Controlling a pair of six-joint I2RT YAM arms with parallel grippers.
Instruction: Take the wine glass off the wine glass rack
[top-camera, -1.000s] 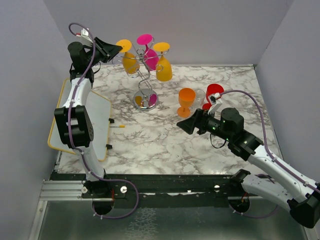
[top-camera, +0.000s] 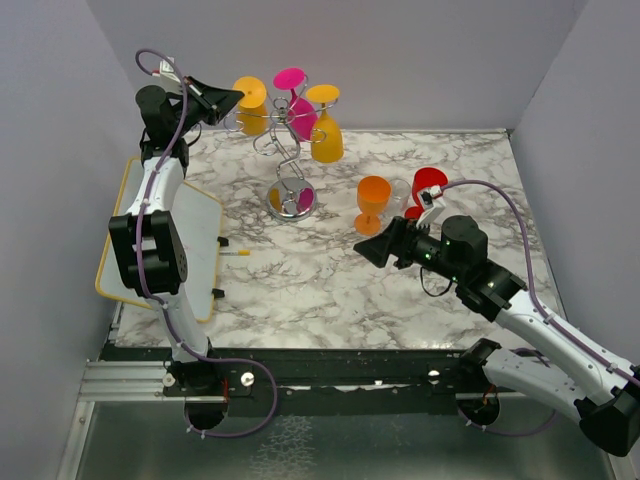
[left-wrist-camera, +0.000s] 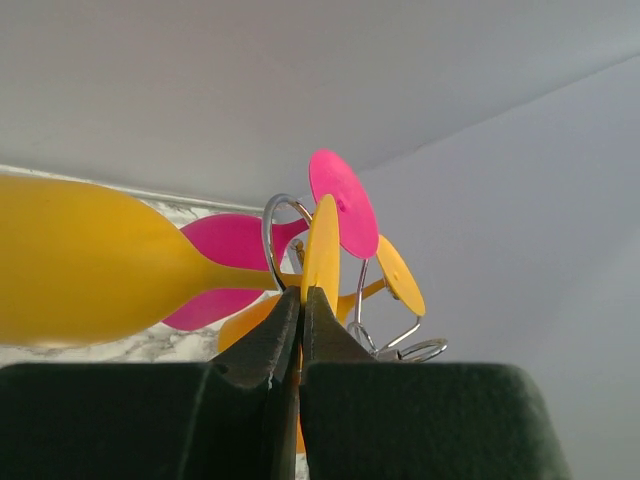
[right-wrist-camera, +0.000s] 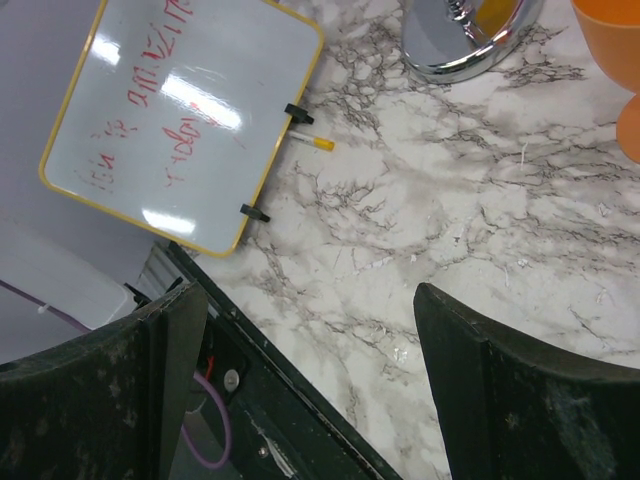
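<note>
The leftmost yellow wine glass (left-wrist-camera: 100, 262) hangs upside down on the metal rack (top-camera: 291, 160), its foot uppermost. My left gripper is shut on the edge of that foot; the thin yellow disc stands almost edge-on between the fingertips. In the left wrist view the stem still runs past a curved rack wire. A pink glass (top-camera: 302, 118) and a second yellow glass (top-camera: 327, 138) hang on the rack to the right. My right gripper (top-camera: 385, 250) is over the table's right half, its fingers (right-wrist-camera: 500, 370) wide apart with nothing between them.
An orange glass (top-camera: 373, 195), a red glass (top-camera: 430, 179) and a clear one stand upright right of the rack, close to my right gripper. A whiteboard (top-camera: 205, 240) with a yellow marker (top-camera: 236, 253) lies at left. The table's front middle is bare.
The left fingers have closed onto the yellow foot. That foot has turned, and its bowl has swung. The right arm looks still.
</note>
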